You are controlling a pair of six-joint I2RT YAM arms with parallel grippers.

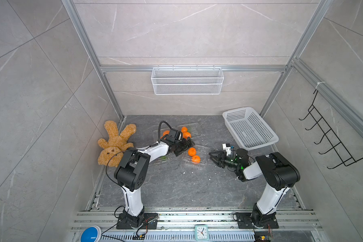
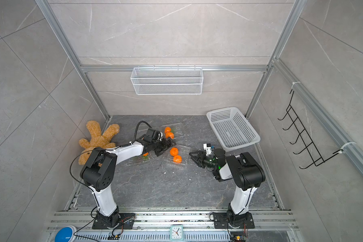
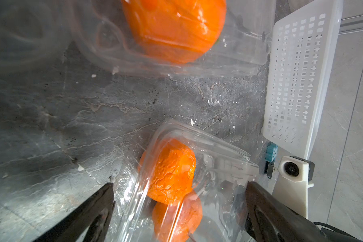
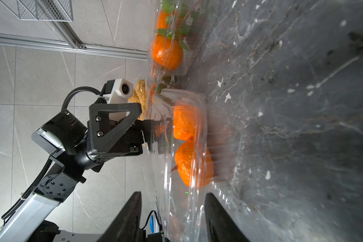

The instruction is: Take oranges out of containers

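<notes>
Two oranges lie inside a clear plastic container in the middle of the table. My left gripper is open around this container, one finger at each side of it in the left wrist view. From the right, my right gripper faces the container's near end, its fingers part open and nothing seen gripped. More oranges sit in clear containers behind. Another orange shows beside green leaves in a further container. My left arm hides part of the containers from above.
An empty white basket stands at the back right. A teddy bear lies at the far left, by the wall. The table's front middle is clear.
</notes>
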